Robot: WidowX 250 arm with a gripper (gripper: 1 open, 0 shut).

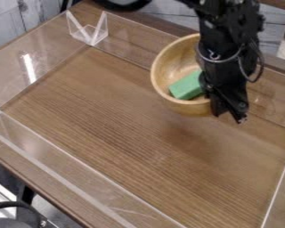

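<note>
A tan bowl (167, 73) with a green block (187, 85) inside is held up at the upper middle right, tilted so its inside shows. My black gripper (219, 98) is over its right side, shut on the bowl, whose rim is partly hidden behind the gripper. The exact contact of the fingertips is hard to see.
A wooden table (121, 160) fills most of the view, with clear room at the middle and front. A clear angular plastic object (89, 28) stands at the back left. Raised edges border the table at the left and right.
</note>
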